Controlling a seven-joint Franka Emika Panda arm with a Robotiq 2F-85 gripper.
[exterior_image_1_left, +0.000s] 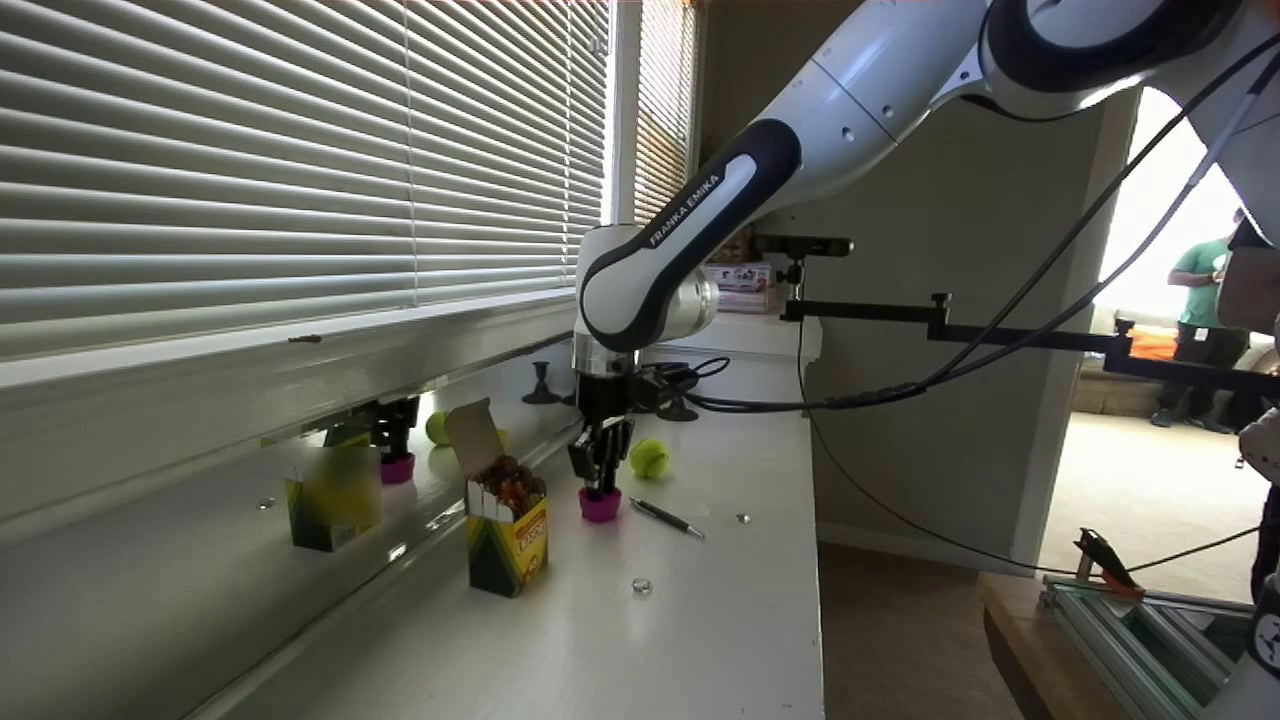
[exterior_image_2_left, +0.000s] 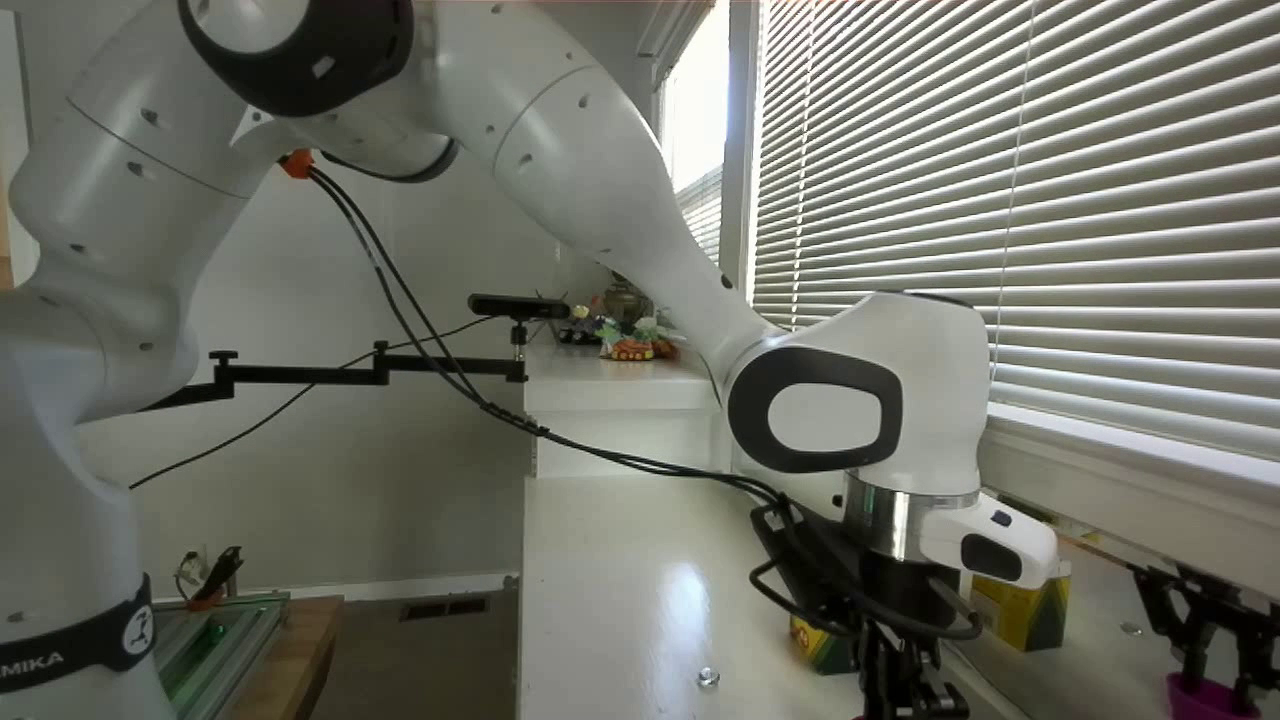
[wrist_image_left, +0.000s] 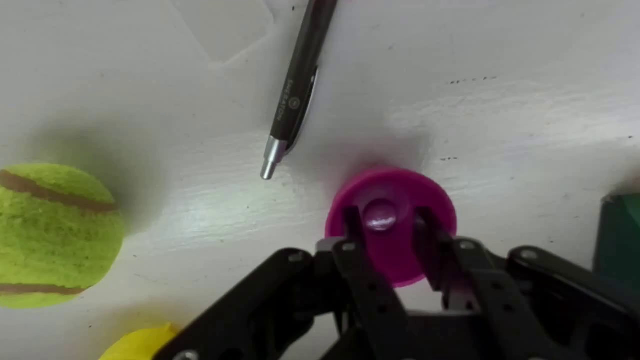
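A small pink cup (exterior_image_1_left: 601, 510) stands on the white counter. My gripper (exterior_image_1_left: 601, 486) points straight down, its fingertips lowered into the cup's opening. In the wrist view, the gripper is partly open, one finger near each side inside the cup (wrist_image_left: 390, 264). A clear, shiny round piece (wrist_image_left: 380, 215) shows at the cup's bottom between the fingers, with a gap visible on the right side; whether either finger touches it I cannot tell. Exterior view 2 cuts off the gripper at its lower edge, hiding most of the cup.
Beside the cup lie a dark pen (exterior_image_1_left: 667, 517) and a tennis ball (exterior_image_1_left: 649, 458). An open crayon box (exterior_image_1_left: 509, 552) stands close on the window side. Two small clear pieces, one a nearer clear disc (exterior_image_1_left: 642, 587), rest on the counter. The counter's front stretch is free.
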